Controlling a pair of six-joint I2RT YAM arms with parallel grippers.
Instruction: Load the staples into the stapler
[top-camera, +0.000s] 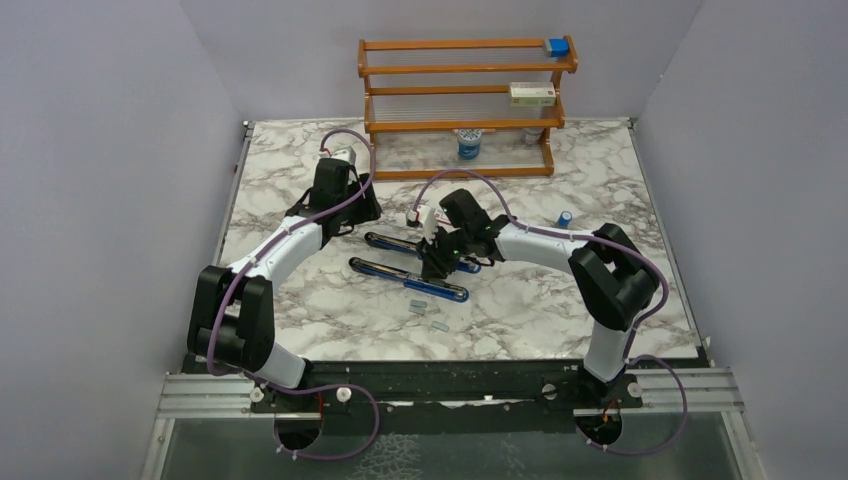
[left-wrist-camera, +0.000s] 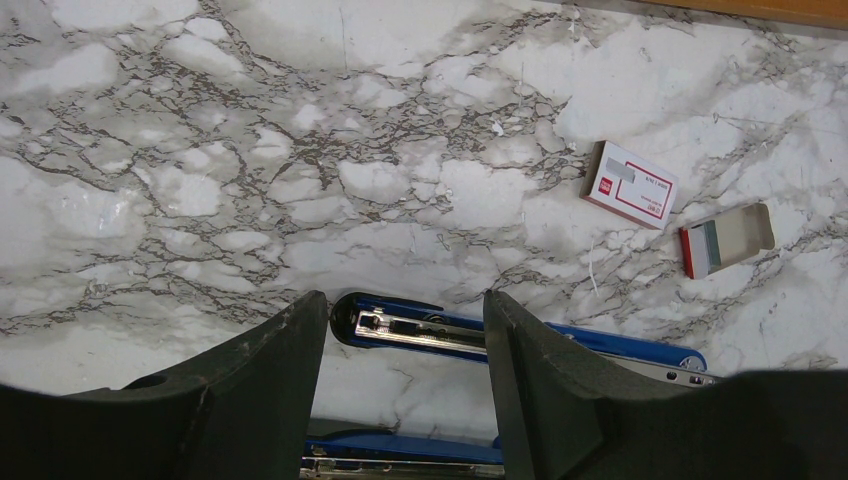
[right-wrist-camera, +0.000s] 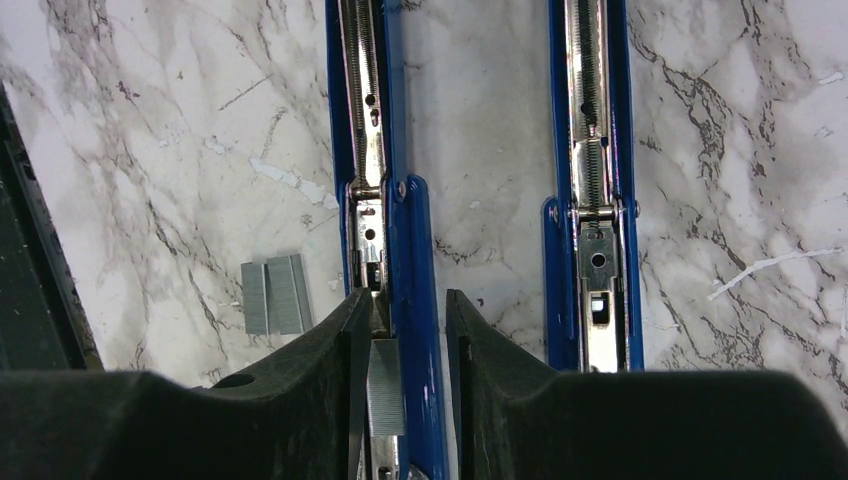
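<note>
Two blue staplers lie side by side, opened flat: the near stapler (top-camera: 405, 280) and the far stapler (top-camera: 385, 241). On the near one's metal track, a grey staple strip (right-wrist-camera: 385, 390) shows between the fingers of my right gripper. That gripper is part open, low over the stapler, with a gap beside the strip on the right. Two loose staple strips (right-wrist-camera: 272, 295) lie on the marble next to the near stapler. Left of the staplers, my left gripper hovers open and empty; both staplers pass below it in its wrist view.
A white and red box (left-wrist-camera: 630, 185) and an open small carton (left-wrist-camera: 728, 240) lie behind the staplers. Another strip (top-camera: 440, 326) rests in front. A wooden rack (top-camera: 460, 174) stands at the back. Right of the staplers the marble is mostly clear.
</note>
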